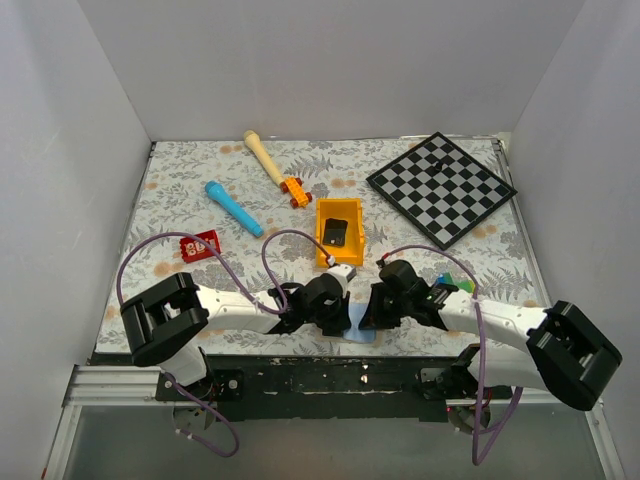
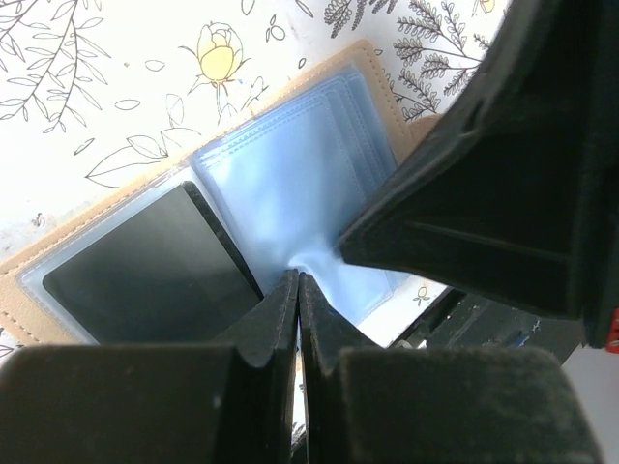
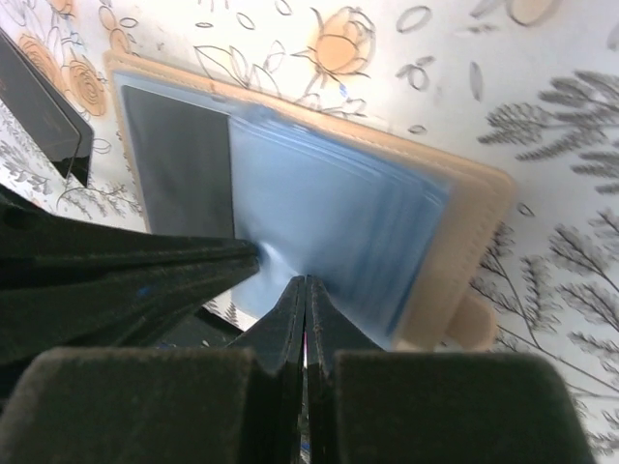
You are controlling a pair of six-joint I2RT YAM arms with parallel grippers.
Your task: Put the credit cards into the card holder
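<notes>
The card holder (image 2: 126,198) lies open on the cloth, tan-edged with clear bluish pockets. A dark card (image 2: 155,273) sits in its pocket on one side; the pocket on the other side, pale blue (image 2: 290,164), shows no dark card. My left gripper is shut, its tips at the blue pocket near the dark card's edge, nothing visible between them. My right gripper is shut too, tips against the blue pocket's plastic, which looks creased there. From above, the arms hide most of the holder, and only a blue strip (image 1: 358,325) shows between them.
A yellow basket (image 1: 361,230) with dark cards (image 1: 335,232) inside stands just behind the grippers. Further back are a checkered board (image 1: 440,190), a blue microphone (image 1: 234,209) and a red packet (image 1: 199,246). The cloth at far left has a red packet on it.
</notes>
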